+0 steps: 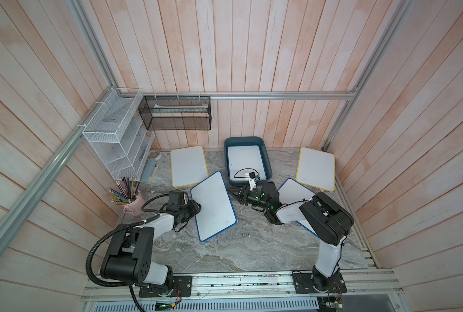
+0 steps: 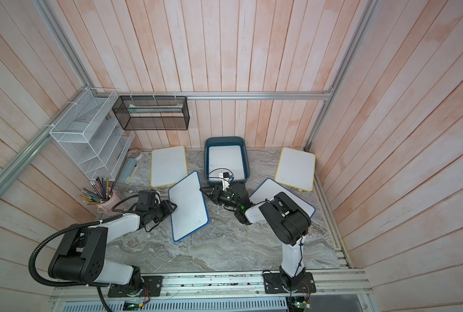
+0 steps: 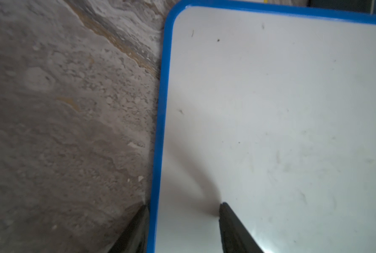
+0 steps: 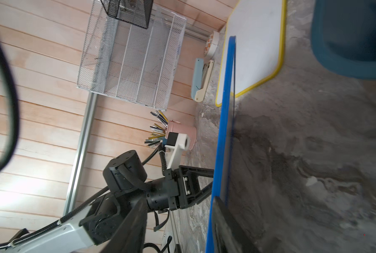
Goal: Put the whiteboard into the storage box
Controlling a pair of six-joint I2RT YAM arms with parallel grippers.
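Note:
The blue-edged whiteboard (image 1: 214,208) slants in the front middle, its right side raised off the table. At its left edge my left gripper stands open, the blue rim running between its spread fingers, close to the left one. Over the raised right edge is my right gripper. Its fingers are apart, with the blue rim (image 4: 221,147) between them, against or very near the right finger. The teal storage box (image 1: 267,156) stands behind, a white board (image 1: 245,158) lying inside it. The right gripper's mount covers part of its front.
Yellow-edged boards lie at back left (image 1: 189,165) and back right (image 1: 315,167). Another blue-edged board (image 1: 292,191) is partly under the right arm. A pink pen cup (image 1: 134,204) stands left. The front of the table is otherwise clear.

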